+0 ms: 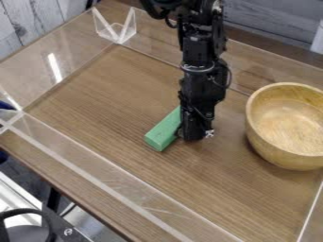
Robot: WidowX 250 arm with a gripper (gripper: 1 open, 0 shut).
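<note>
My black gripper (195, 128) reaches down from the top centre of the camera view to a green oblong object (161, 133) lying on the wooden table (89, 142). The fingertips are low at the object's upper right end, partly covering it. They are dark and small, so I cannot tell what, if anything, is between them.
A large wooden bowl (284, 128) sits at the right, close beside the gripper. A clear angular holder (115, 25) stands at the back left. The table's left and front parts are mostly bare. Black cables lie at the lower left edge.
</note>
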